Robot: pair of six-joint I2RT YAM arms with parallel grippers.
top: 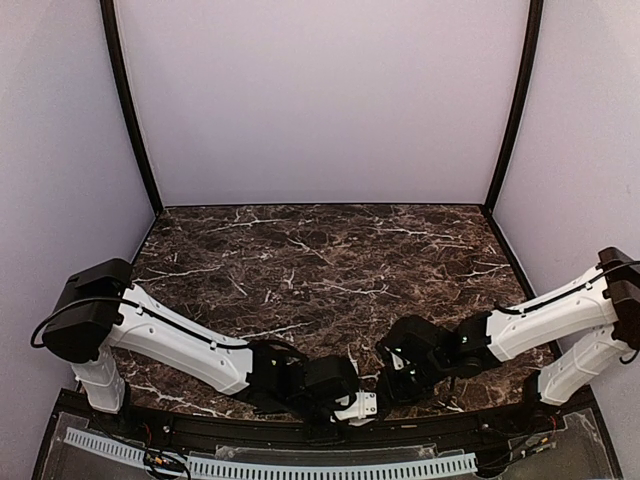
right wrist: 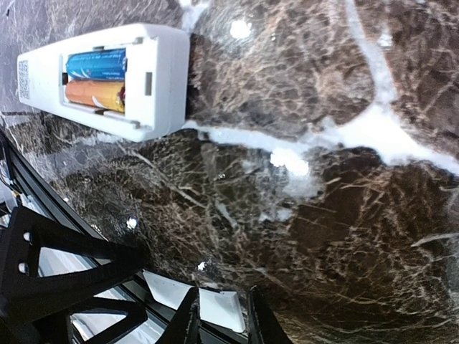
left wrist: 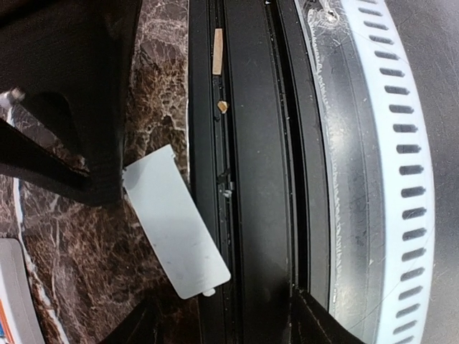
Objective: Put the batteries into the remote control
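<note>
The white remote (right wrist: 165,86) lies on the marble, its battery bay holding a blue battery (right wrist: 95,63) and an orange battery (right wrist: 93,94). The white battery cover (left wrist: 176,222) has its upper end against the black fingers of my right gripper, which is shut on it near the table's front edge. My left gripper hovers low over that cover, its fingers apart at the bottom of the left wrist view, with nothing seen between them.
The front rail (left wrist: 258,179) and a white slotted strip (left wrist: 409,179) run along the table's edge. The back of the marble table (top: 320,250) is clear.
</note>
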